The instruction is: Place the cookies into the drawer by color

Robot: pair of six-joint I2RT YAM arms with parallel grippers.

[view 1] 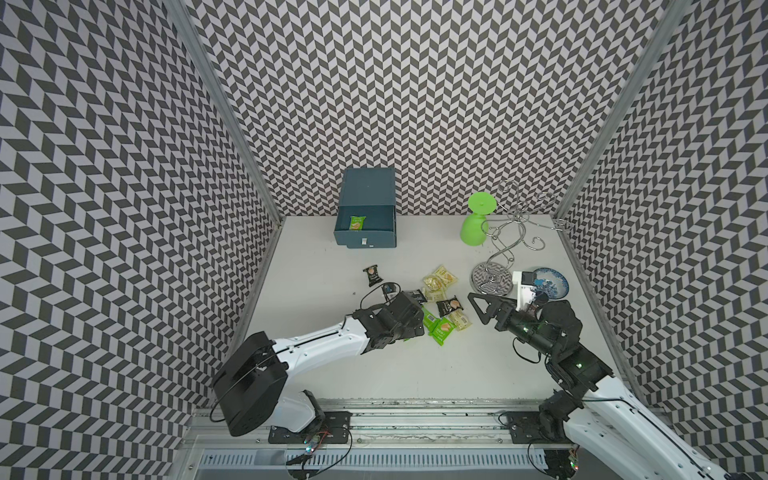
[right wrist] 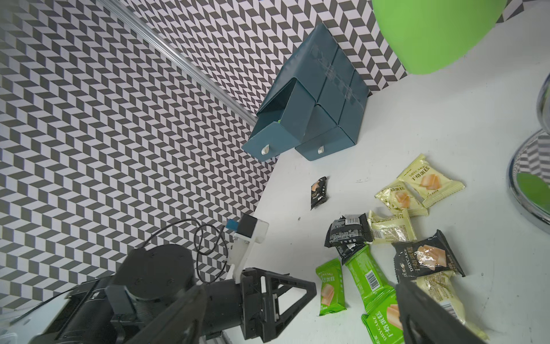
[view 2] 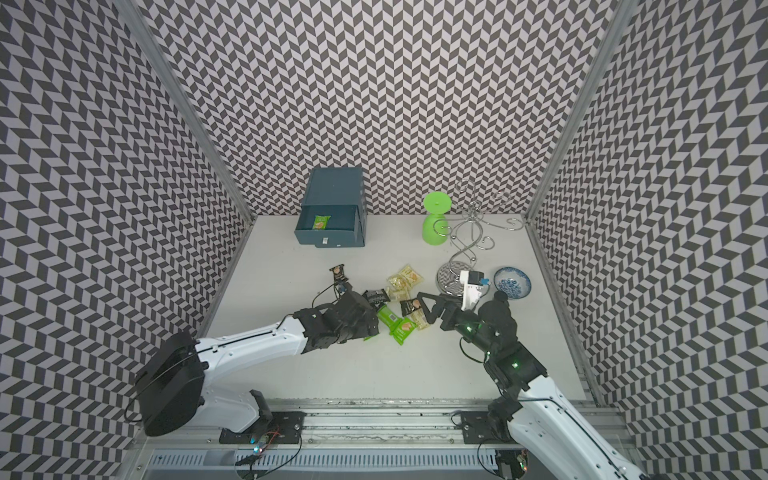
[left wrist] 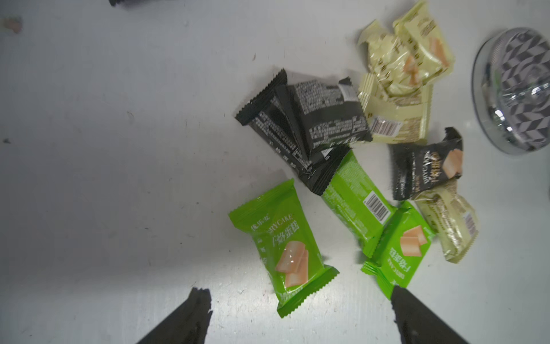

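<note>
A teal drawer box (view 1: 365,188) stands at the back, drawer out, a green packet (view 1: 357,221) inside. Loose green packets (left wrist: 282,243), black packets (left wrist: 322,114) and cream packets (left wrist: 424,40) lie in a group mid-table; one black packet (view 1: 372,273) lies apart toward the drawer. My left gripper is open above the green packets, the nearest between but beyond its fingertips, nothing held. My right gripper hangs open at the group's right, nothing in it.
A green cup stand (view 1: 475,230), a wire rack with round mirror base (view 1: 485,280) and a blue patterned dish (view 2: 520,280) occupy the right. The table's left side and front are mostly clear.
</note>
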